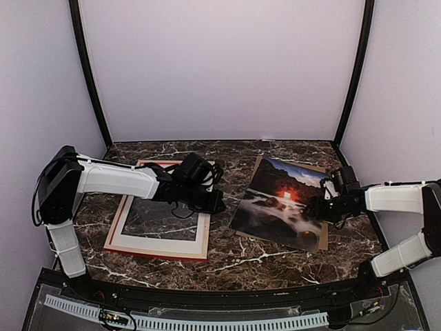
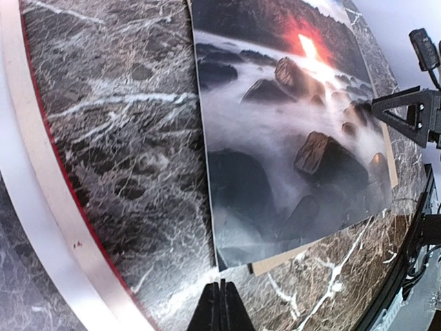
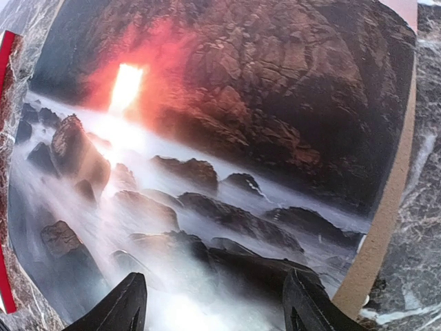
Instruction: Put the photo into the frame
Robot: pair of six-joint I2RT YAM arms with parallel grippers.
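A landscape photo [image 1: 272, 207] with a glowing red light lies on a tan board [image 2: 282, 261] at the right of the table, slightly askew to it. The frame [image 1: 114, 245], pale with a red edge and a clear pane, lies at the left. My left gripper is shut, nothing between its fingers, left of the photo and over the frame's inner side. My right gripper stands open above the photo's right part, its fingertips apart; whether it touches the photo I cannot tell.
Pale walls enclose the marble table [image 1: 248, 269] at back and sides. Bare marble shows along the front, at the back and in a strip between frame and photo.
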